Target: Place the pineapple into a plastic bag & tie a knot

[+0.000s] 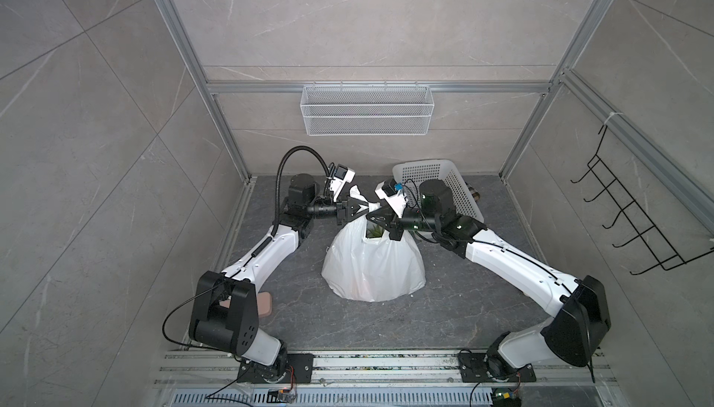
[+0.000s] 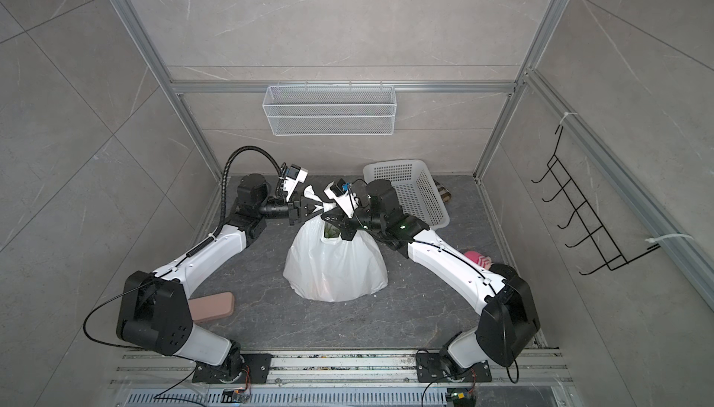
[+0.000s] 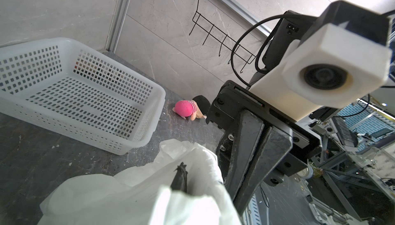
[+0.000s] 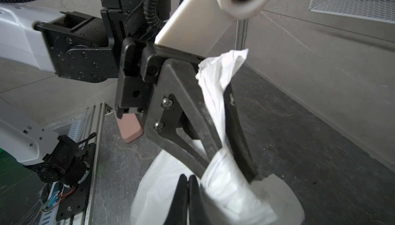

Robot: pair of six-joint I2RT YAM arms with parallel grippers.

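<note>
A white plastic bag (image 1: 372,265) stands mid-table, with some green of the pineapple (image 1: 372,231) showing in its opening. Both grippers meet at its top. My left gripper (image 1: 357,210) is on the upper left; in the right wrist view a twisted strip of bag (image 4: 222,81) runs across and beside its fingers, and I cannot tell how tightly they grip it. My right gripper (image 1: 375,218) is just right of it; its fingertips, in the right wrist view, are shut against each other beside the gathered bag, with nothing clear between them.
A white perforated basket (image 2: 431,199) stands at the back right. A pink doll (image 3: 185,108) lies right of it. A pink block (image 2: 210,305) lies at the front left. A wire rack hangs on the right wall, a mesh shelf on the back wall.
</note>
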